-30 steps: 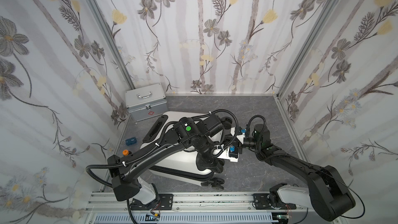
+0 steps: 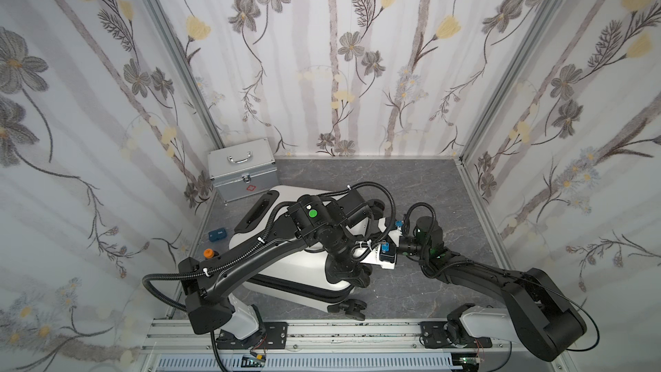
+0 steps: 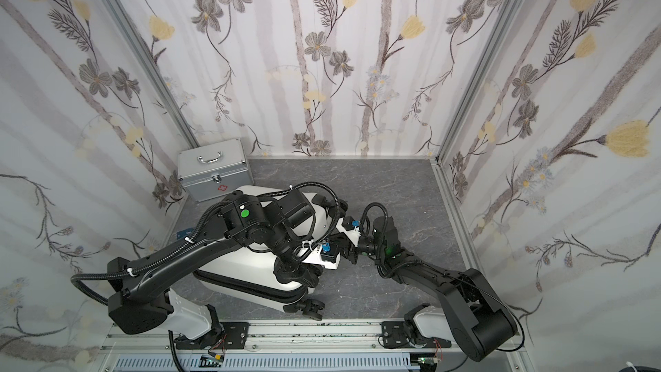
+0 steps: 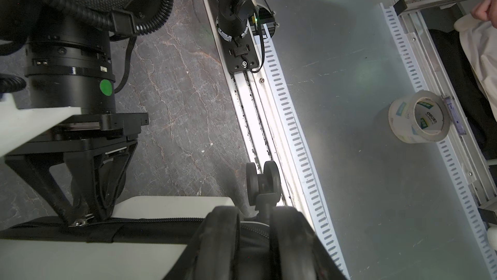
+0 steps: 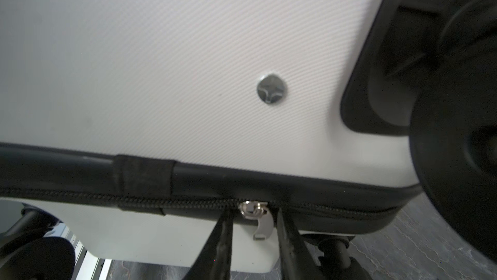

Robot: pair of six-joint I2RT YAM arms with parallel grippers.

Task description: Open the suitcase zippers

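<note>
The white suitcase [image 2: 285, 268] with black zipper band lies on the floor, largely hidden under my left arm. In the right wrist view a silver zipper pull [image 5: 261, 220] hangs on the zipper track [image 5: 196, 203], between the fingertips of my right gripper, which stands part open. In the left wrist view my left gripper is at the suitcase's zipper band [image 4: 139, 230], its fingers close together; what is between them is hidden. My right gripper shows at that band too, just right of my left one.
A silver metal case [image 2: 242, 172] stands at the back left, with a small blue object [image 2: 217, 234] in front. The floor at back right [image 2: 406, 182] is clear. A tape roll [image 4: 419, 116] lies beyond the rail in the left wrist view.
The right arm has shifted slightly left and toward the front. The suitcase has moved slightly with it. The left arm looks unchanged.
</note>
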